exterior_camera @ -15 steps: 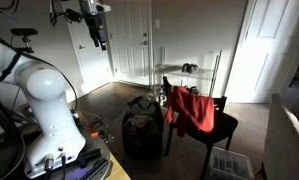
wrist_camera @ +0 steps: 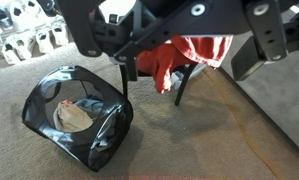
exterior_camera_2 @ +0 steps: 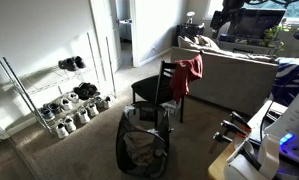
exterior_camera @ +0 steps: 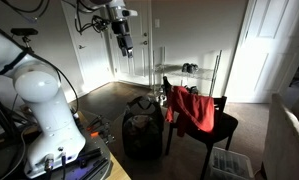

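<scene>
My gripper (exterior_camera: 127,48) hangs high up, open, with nothing between its fingers. In the wrist view its dark fingers (wrist_camera: 246,58) stand wide apart at the top. Below it is a black mesh hamper (exterior_camera: 142,133) on the floor, with some cloth (wrist_camera: 77,115) inside. A red cloth (exterior_camera: 196,108) is draped over the back of a dark chair (exterior_camera: 221,128) beside the hamper. In the wrist view this red cloth (wrist_camera: 166,65) shows beyond the gripper, partly hidden by it. In the second exterior view the gripper (exterior_camera_2: 221,20) is near the top edge.
A shoe rack (exterior_camera_2: 64,95) stands against the wall, with several pairs of shoes. A sofa (exterior_camera_2: 229,75) lies behind the chair. A crate (exterior_camera: 229,164) sits on the floor by the chair. Open carpet surrounds the hamper.
My arm has swung to the right in the first exterior view, bringing the gripper closer to the hamper and chair. Hamper, chair and red cloth have stayed put.
</scene>
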